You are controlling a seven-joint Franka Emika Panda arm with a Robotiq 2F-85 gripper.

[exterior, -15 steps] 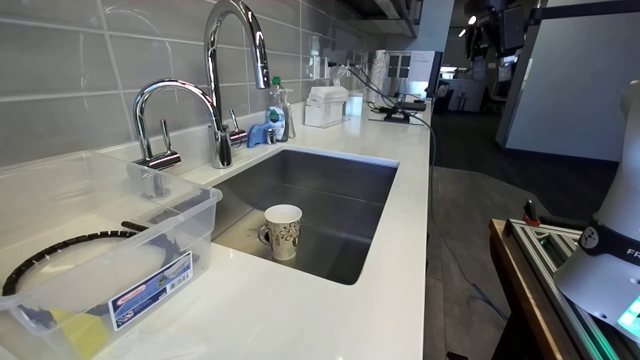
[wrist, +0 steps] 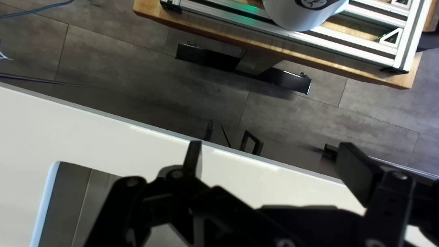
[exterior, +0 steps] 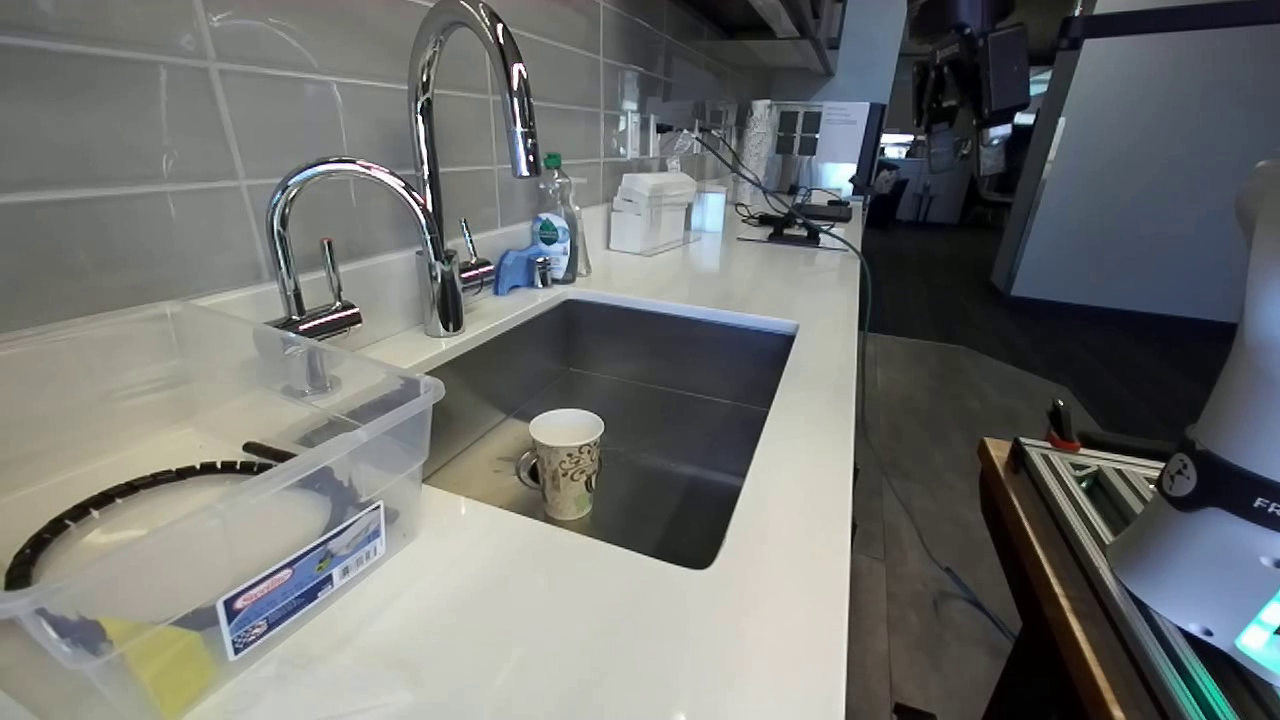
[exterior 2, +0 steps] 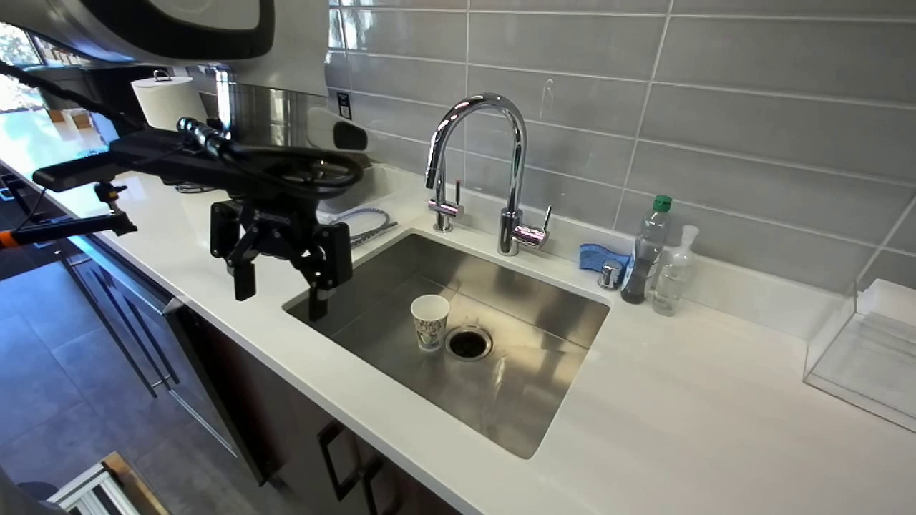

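Observation:
A patterned mug (exterior: 566, 466) stands upright in the steel sink, its handle facing the left in exterior view 1. In exterior view 2 the same mug (exterior 2: 430, 325) is beside the drain (exterior 2: 469, 343). My gripper (exterior 2: 281, 293) hangs in the air above the counter, away from the mug. Its fingers (wrist: 192, 160) are spread wide in the wrist view, with nothing between them. Only a corner of the sink (wrist: 61, 197) shows there, and the mug is out of that view.
A tall faucet (exterior: 432, 144) and a smaller one (exterior: 288, 228) rise behind the sink. Soap bottles (exterior 2: 648, 249) and a blue item (exterior 2: 601, 257) stand near the backsplash. A clear bin (exterior: 414, 420) sits at the left in exterior view 1. The front counter strip is clear.
My gripper has shifted slightly left and down in exterior view 1. The mug and the things on the counter have stayed where they were.

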